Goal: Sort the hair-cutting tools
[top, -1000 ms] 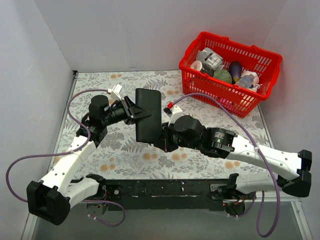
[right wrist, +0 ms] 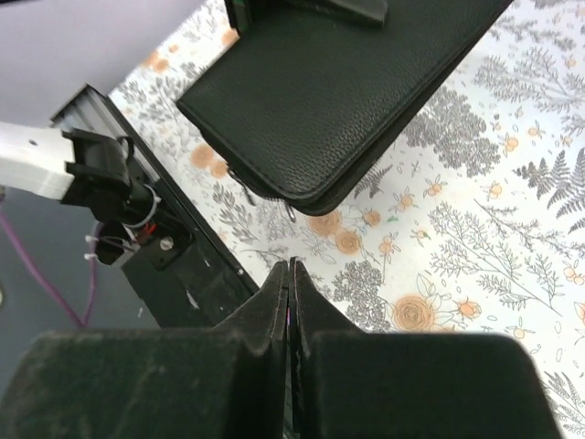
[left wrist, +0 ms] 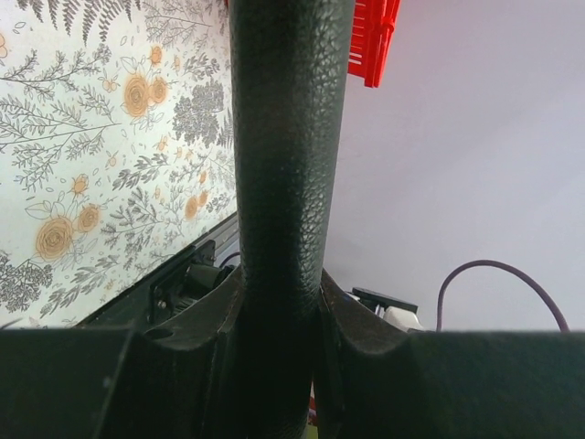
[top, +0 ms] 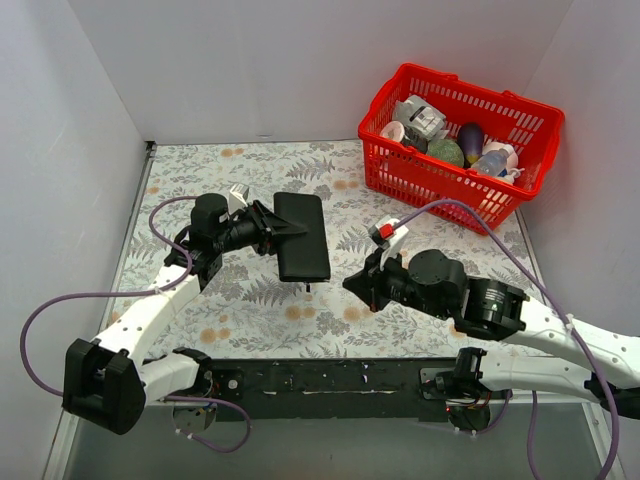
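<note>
A black leather-textured case (top: 301, 240) hangs above the patterned table, held from the left by my left gripper (top: 282, 228). In the left wrist view the case (left wrist: 288, 146) runs straight up from between the shut fingers. My right gripper (top: 366, 292) is to the right of the case's lower end, apart from it. In the right wrist view its fingertips (right wrist: 292, 265) meet with nothing between them. Two small metal pulls hang from the near end of the case; one zipper pull (right wrist: 290, 211) dangles just above those fingertips, outside them.
A red basket (top: 450, 180) with several items stands at the back right. The floral tabletop (top: 240, 310) is clear below the case. A dark rail (top: 320, 375) runs along the front edge, and purple cables loop off both arms.
My right gripper has backed away to the right from the case's lower end, staying shut. The zipper pulls now show clear of it. The left gripper and case have shifted slightly.
</note>
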